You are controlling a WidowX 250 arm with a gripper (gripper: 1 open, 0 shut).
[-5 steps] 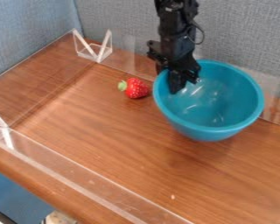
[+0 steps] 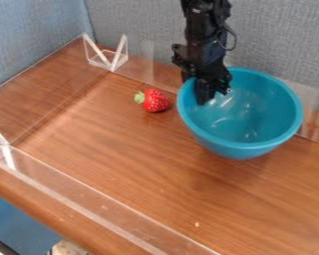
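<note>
The black gripper [image 2: 206, 86] hangs from the top of the view, its fingers down at the left rim of a large teal bowl [image 2: 251, 121], shut on that rim. The bowl stands at the right of the wooden table, empty as far as shows. A red strawberry [image 2: 155, 101] with green leaves lies on the table just left of the bowl, apart from it.
The wooden table [image 2: 149, 189] is clear at the middle and front. Clear plastic guards [image 2: 105, 58] stand at its edges. A grey padded wall [image 2: 136, 25] closes the back, close behind the bowl.
The gripper and bowl have shifted very slightly; the strawberry looks still.
</note>
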